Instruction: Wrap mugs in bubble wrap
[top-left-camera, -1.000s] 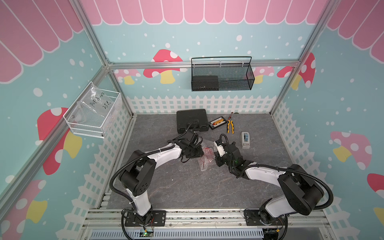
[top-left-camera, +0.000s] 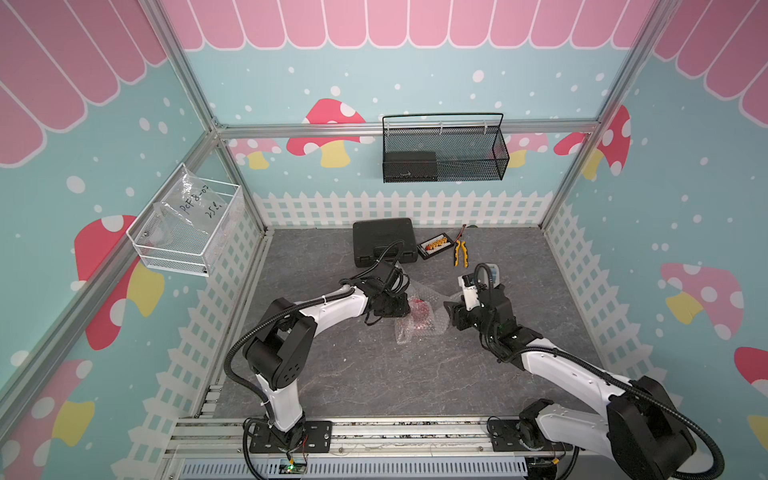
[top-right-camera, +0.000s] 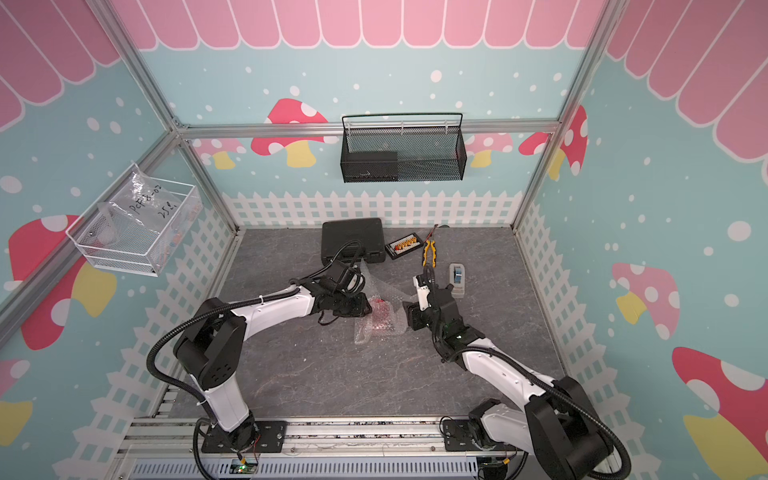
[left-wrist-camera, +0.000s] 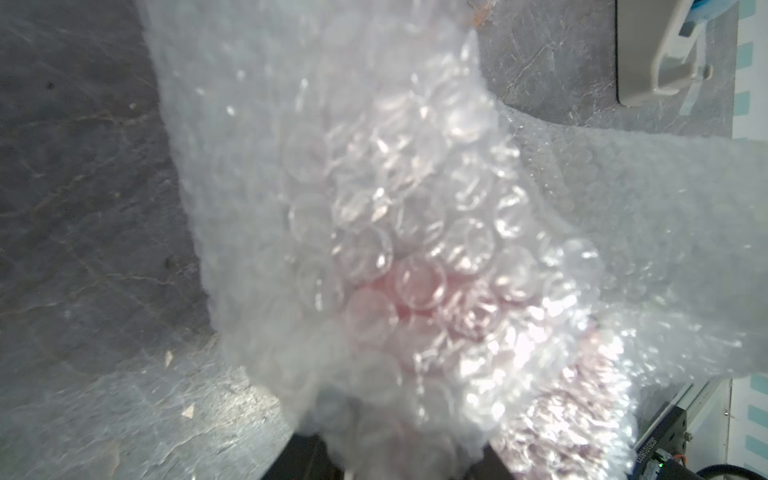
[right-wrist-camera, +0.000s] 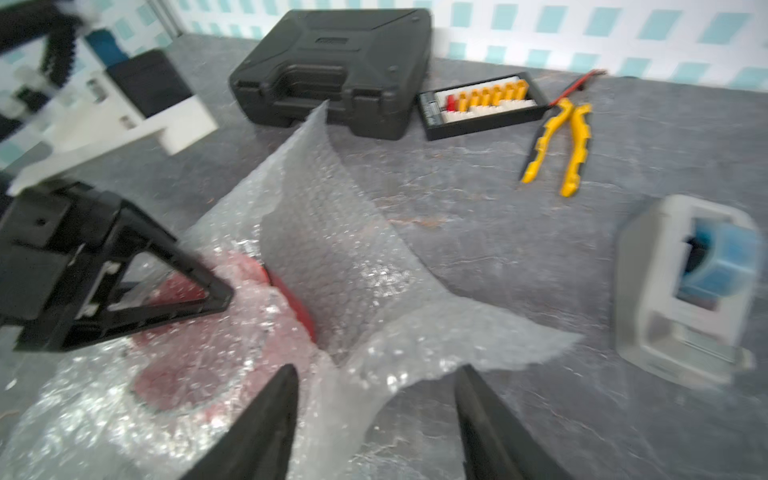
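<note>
A red-pink mug (right-wrist-camera: 297, 306), loosely wrapped in clear bubble wrap (right-wrist-camera: 336, 240), lies mid-table; its rim shows at the wrap's opening in the right wrist view. Against the wrapped mug's left side is my left gripper (top-right-camera: 364, 305). Wrap fills the space between its parted fingers in the left wrist view and hides whether they clamp anything. My right gripper stands open on the other side, fingers well apart, with a loose flap of wrap rising between and beyond them. Bubbles cover most of the mug in the left wrist view.
A black case (top-left-camera: 384, 240), a tray of small yellow-handled pieces (top-left-camera: 435, 245) and yellow pliers (top-left-camera: 461, 253) lie along the back. A grey tape dispenser (top-right-camera: 457, 278) stands behind my right gripper. The front of the table is clear.
My right gripper has moved right, away from the mug, and its arm has swung outward. The wrap now spreads wider toward it. My left arm has barely moved.
</note>
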